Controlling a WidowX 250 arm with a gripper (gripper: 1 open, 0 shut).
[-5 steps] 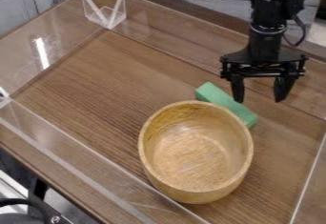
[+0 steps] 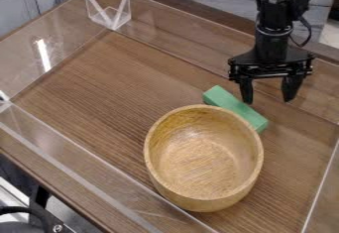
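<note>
My black gripper (image 2: 269, 77) hangs from the top right, low over the wooden table, its fingers spread open. A green block (image 2: 236, 109) lies below and left of it, next to a large light-yellow bowl (image 2: 203, 189). I see nothing held between the fingers.
A clear plastic container (image 2: 109, 12) stands at the upper left. The left and middle of the wooden table (image 2: 93, 88) are bare. A wall or ledge runs along the back right, and the table's edge shows at the lower left.
The gripper and arm have shifted very slightly. The block and bowl look unmoved.
</note>
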